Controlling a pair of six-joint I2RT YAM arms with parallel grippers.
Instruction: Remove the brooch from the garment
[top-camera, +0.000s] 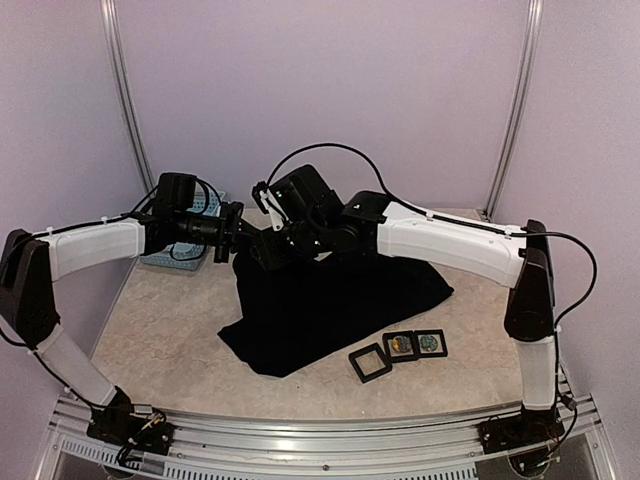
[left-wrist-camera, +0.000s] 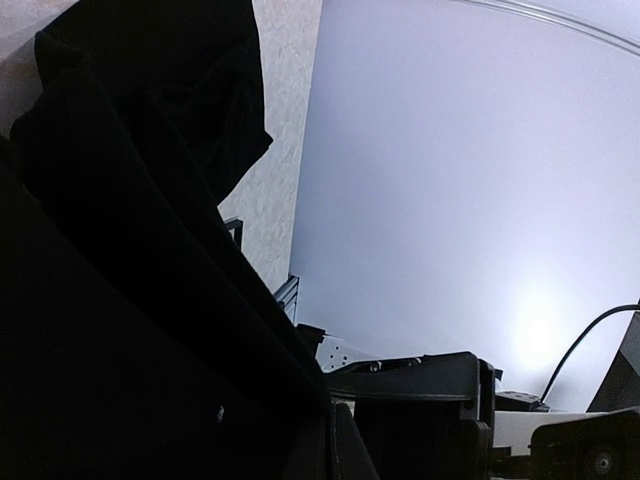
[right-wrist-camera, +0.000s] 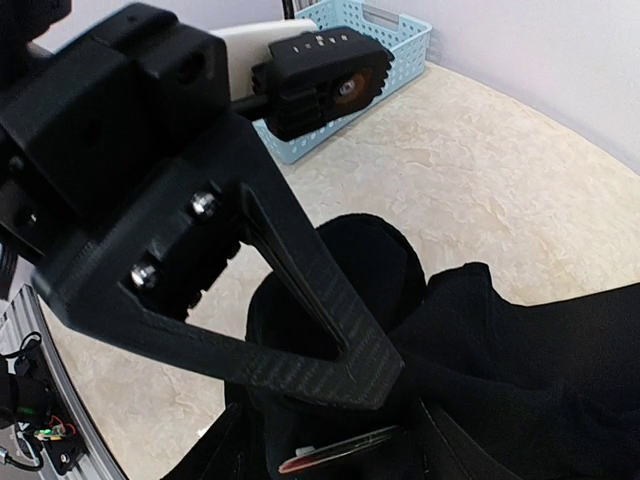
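The black garment (top-camera: 330, 310) is spread on the table, one part lifted up to my left gripper (top-camera: 258, 232). In the left wrist view the cloth (left-wrist-camera: 180, 260) runs up to the fingertips (left-wrist-camera: 345, 445), which are shut on it. A thin disc-like brooch (right-wrist-camera: 340, 450) shows nearly edge-on against the garment in the right wrist view, just below the left gripper's fingertips. My right gripper is part open, one finger (right-wrist-camera: 215, 450) on each side of the brooch. From the top, the right gripper (top-camera: 268, 250) overlaps the left one and the brooch is hidden.
Small black frames lie in front of the garment: an empty one (top-camera: 370, 363) and two holding round pieces, one gold (top-camera: 401, 344) and one green (top-camera: 429, 343). A light blue basket (top-camera: 172, 258) stands behind the left arm. The arms are very close together.
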